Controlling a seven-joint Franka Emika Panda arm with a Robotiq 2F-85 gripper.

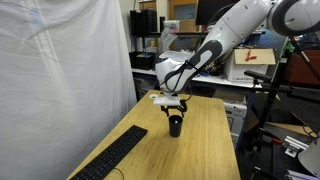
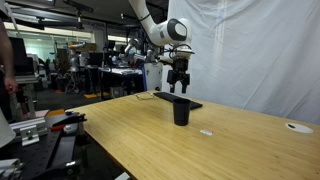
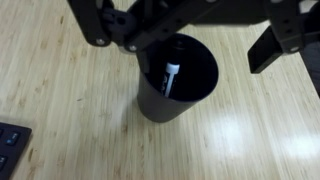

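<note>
A black cup [image 1: 175,128] stands upright on the wooden table, its mouth facing up; the exterior view from the other side shows the same cup [image 2: 181,115]. Looking down into it in the wrist view, I see a small white object [image 3: 170,78] inside, partly in shadow. My gripper [image 1: 172,106] is open just above the cup, with its fingers wide apart. From the wrist, one dark finger [image 3: 130,25] overlaps the cup's left rim, and the other stands off to the right. Nothing is held between them.
A black keyboard [image 1: 110,151] lies along one table edge, clear of the cup. A small white piece [image 2: 206,132] and a white disc [image 2: 299,127] rest on the tabletop. Wide stretches of bare wood [image 2: 150,150] surround the cup.
</note>
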